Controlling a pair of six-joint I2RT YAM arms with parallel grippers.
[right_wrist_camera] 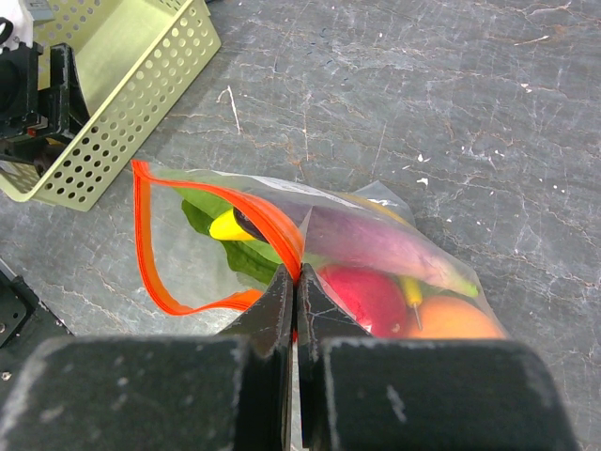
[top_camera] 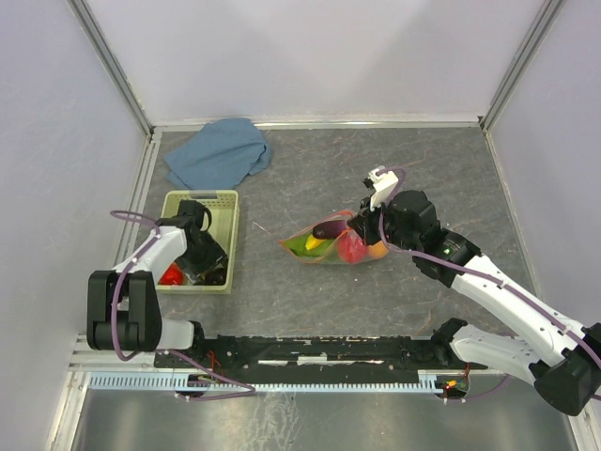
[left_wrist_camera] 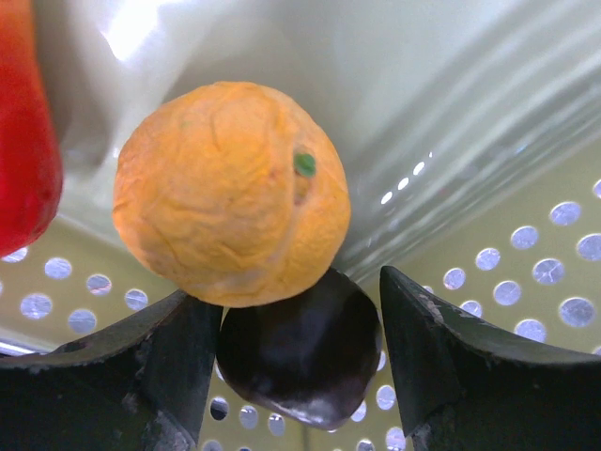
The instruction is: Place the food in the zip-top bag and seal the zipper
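Note:
The clear zip top bag lies with its orange-edged mouth gaping to the left; a dark eggplant, a yellow item, green leaves, a red item and an orange one are inside. Pinched between the tips of my shut right gripper is the bag's orange rim. My left gripper reaches down into the basket, its fingers parted around a dark purple item. Whether both fingers touch that item cannot be made out. Beside it are an orange round item and a red item.
The basket's perforated wall stands close to my left fingers. A folded blue cloth lies behind the basket. Grey table is bare between basket and bag.

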